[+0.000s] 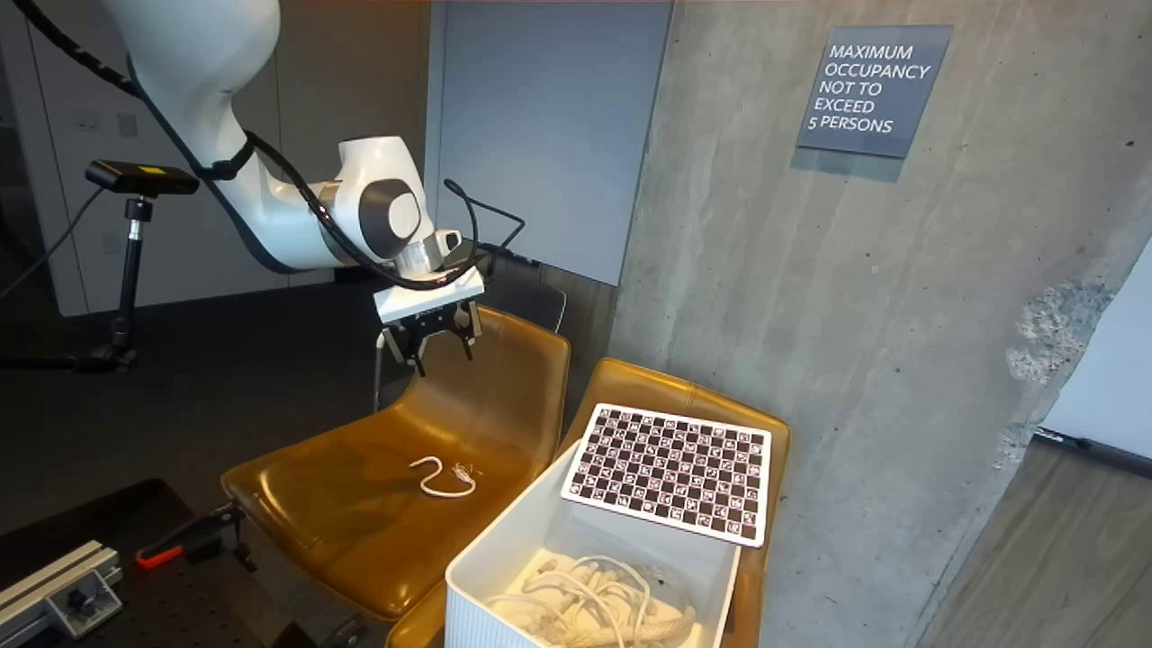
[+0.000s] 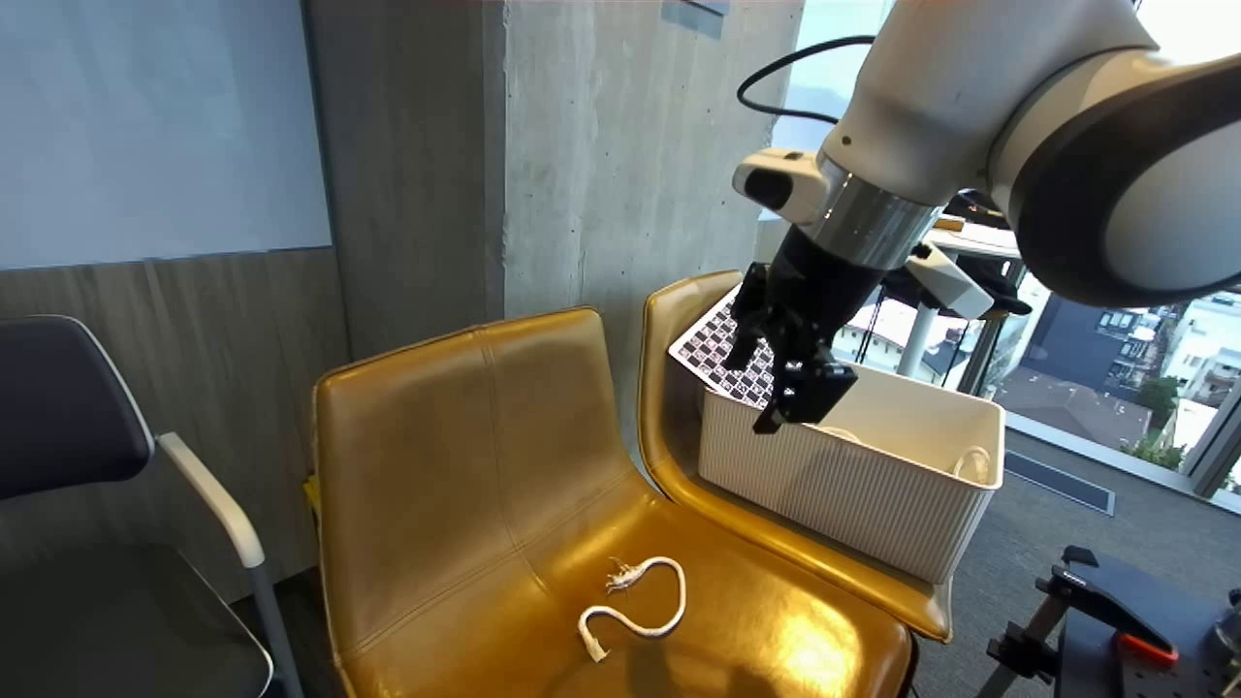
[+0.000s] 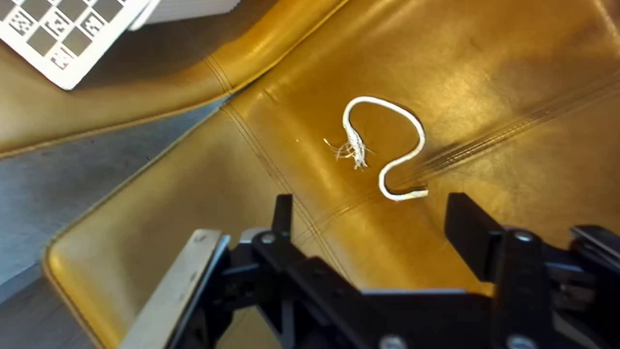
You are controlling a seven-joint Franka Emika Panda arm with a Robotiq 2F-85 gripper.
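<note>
A short white rope (image 1: 445, 492) with one frayed end lies in an S-like curve on the brown chair seat (image 1: 324, 508). In the wrist view the rope (image 3: 419, 134) is fully visible, just beyond the fingertips in the picture. My gripper (image 1: 445, 362) hangs well above the seat, near the chair's backrest. Its black fingers (image 3: 283, 216) stand apart with nothing between them. From the other side, the gripper (image 2: 753, 394) appears up and to the right of the rope (image 2: 678, 599), not touching it.
A white ribbed bin (image 2: 838, 483) holding several pale ropes (image 1: 605, 599) stands on the neighbouring chair. Over its back edge leans a checkered board (image 1: 670, 472). A grey chair (image 2: 105, 489) stands behind, and a concrete wall (image 1: 864, 324) rises beyond the bin.
</note>
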